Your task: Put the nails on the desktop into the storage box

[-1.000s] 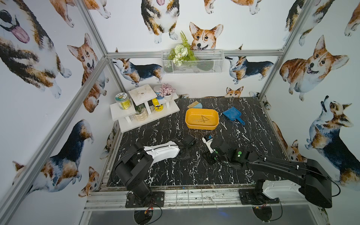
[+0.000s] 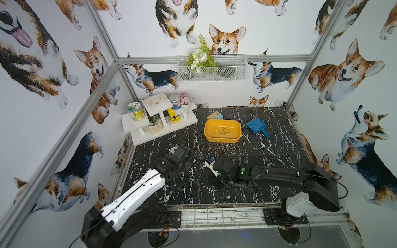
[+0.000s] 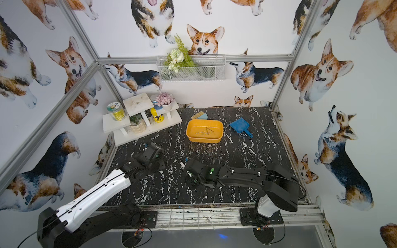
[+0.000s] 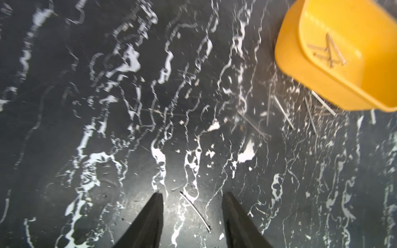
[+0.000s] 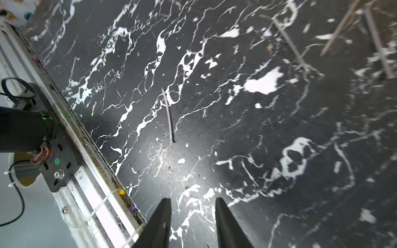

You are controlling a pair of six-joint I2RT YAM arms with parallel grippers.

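The yellow storage box stands at the back middle of the dark marble desktop, with several nails inside. Loose nails lie in front of and beside it. A lone nail lies below my left gripper, whose fingers stand apart with nothing between them, hovering above the desktop. The same area shows a single nail in the right wrist view. My right gripper is open and empty over the middle of the desktop; blurred nails lie at the upper right of that view.
A white shelf with jars and plants stands at back left. A blue dustpan lies right of the box, and a brush behind it. The desktop's front rail runs along the near edge.
My left arm has lifted and its gripper has moved left and back. My right arm has shifted left toward the middle of the desktop.
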